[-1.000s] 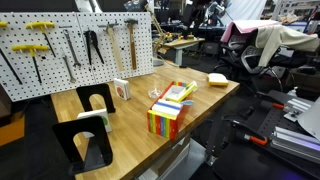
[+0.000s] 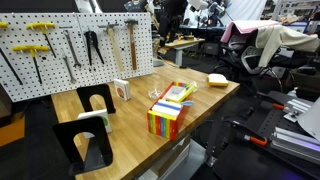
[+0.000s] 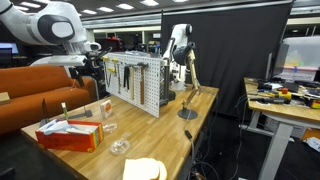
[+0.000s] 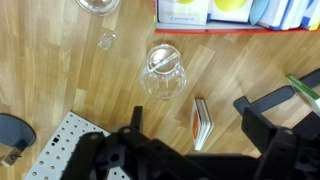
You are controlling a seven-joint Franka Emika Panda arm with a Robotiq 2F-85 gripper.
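My gripper stands open high above the wooden table, its dark fingertips [image 4: 137,116] wide apart with nothing between them. Beneath it in the wrist view lies a clear round container [image 4: 163,72], and a small white box with an orange side [image 4: 201,124] is close by. A red box [image 4: 231,29] holding packets crosses the top edge of that view. Exterior view 2 has the gripper [image 3: 83,76] at the left, over the table and well above the red box [image 3: 70,137].
Black bookends [image 2: 83,143] occupy the table's near left in exterior view 1. Behind the table rises a white pegboard [image 2: 45,62] hung with tools. Another clear container [image 3: 120,147] and a pale yellow stack [image 3: 145,169] lie toward the other end. Bare wood separates several items.
In exterior view 1 the arm and gripper have shifted left over the last second. The table objects look unmoved.
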